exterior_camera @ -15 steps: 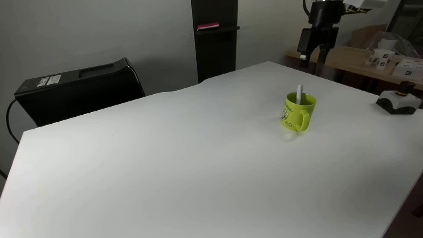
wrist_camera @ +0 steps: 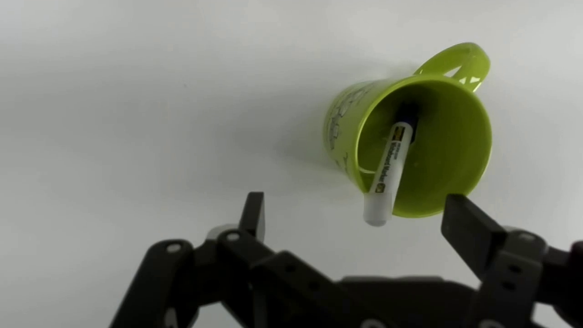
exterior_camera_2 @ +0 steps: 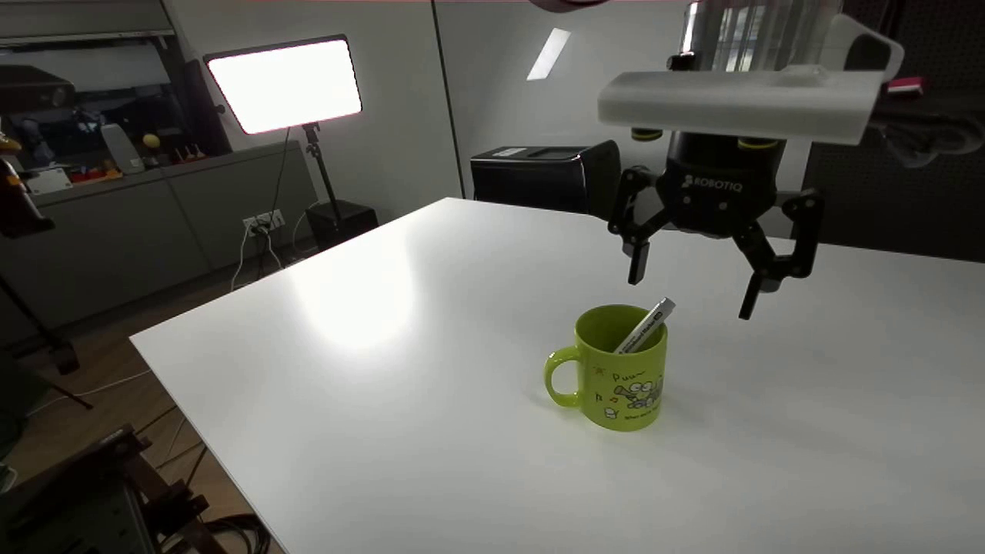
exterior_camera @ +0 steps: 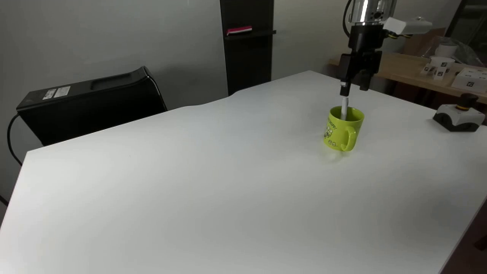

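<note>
On the white table stands an upright lime-green mug (exterior_camera_2: 620, 392) with a cartoon print and one handle. A white whiteboard marker (wrist_camera: 391, 161) leans inside it, its dark blue end down in the mug and its white end poking out over the rim. My gripper (exterior_camera_2: 690, 300) is open above the table, with its fingers spread wide and empty. In the wrist view the marker's white end lies between the two fingertips, nearer the right one, and a little ahead of them. The mug's bottom, seen from the side, is hidden by its wall.
A black-and-white box with a dark button (exterior_camera: 459, 114) sits at the table's right edge. Behind the table's far edge is a black machine (exterior_camera: 91, 102). The white table (exterior_camera: 205, 182) is otherwise bare, with wide free room left of the mug.
My gripper has come down toward the mug and marker. Both the mug and the marker are where they were.
</note>
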